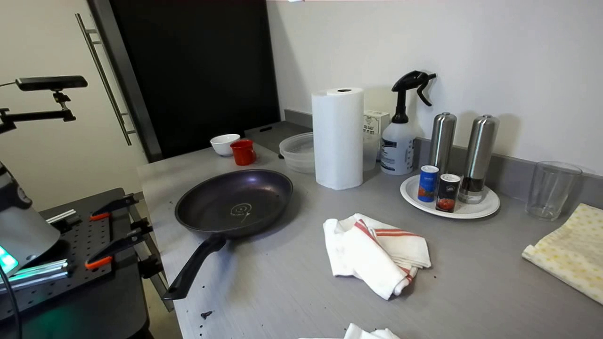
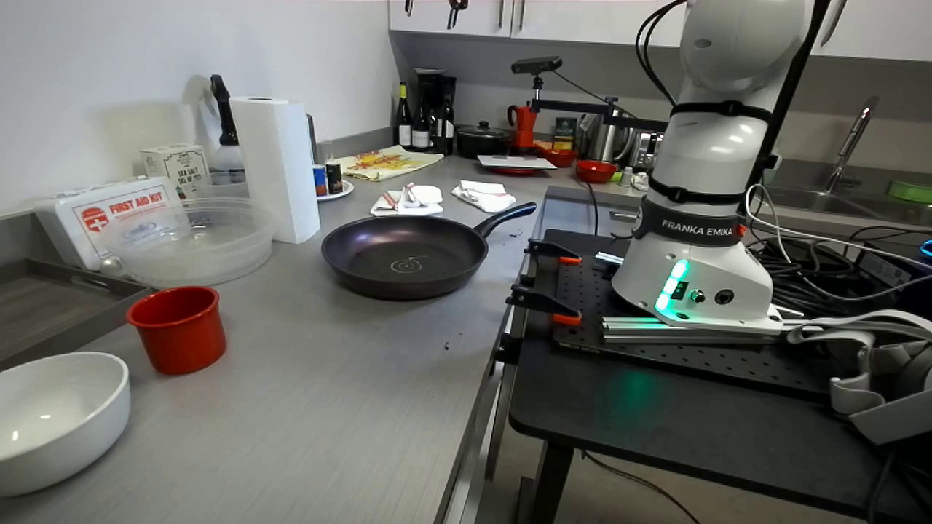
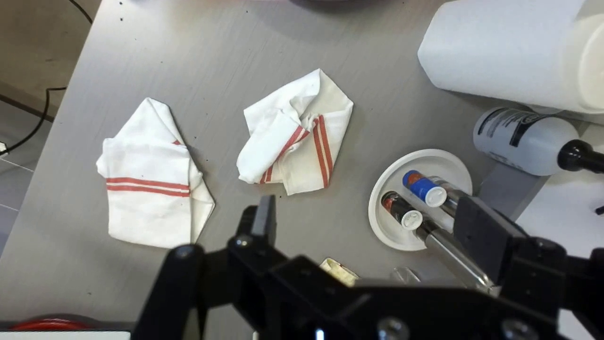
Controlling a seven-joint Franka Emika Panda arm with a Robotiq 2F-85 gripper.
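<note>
My gripper stands open high above the counter, its two fingers wide apart with nothing between them. In the wrist view a crumpled white towel (image 3: 306, 136) with red stripes lies beyond the left finger. Farther left lies a second, flatter striped towel (image 3: 144, 209). A white plate (image 3: 378, 190) carries a blue shaker, a dark shaker and two steel grinders; the right finger partly covers this area. The black frying pan (image 1: 234, 197) rests flat on the counter, handle toward the near edge. Exterior view 2 shows the gripper's fingertips at its top edge.
A paper towel roll (image 1: 338, 141), a spray bottle (image 1: 397, 148) and a clear glass (image 1: 551, 192) stand along the wall. Beyond the pan are a red cup (image 1: 243, 152), a white bowl (image 1: 223, 144) and a clear tub (image 2: 201, 249). Bare counter surrounds the crumpled towel.
</note>
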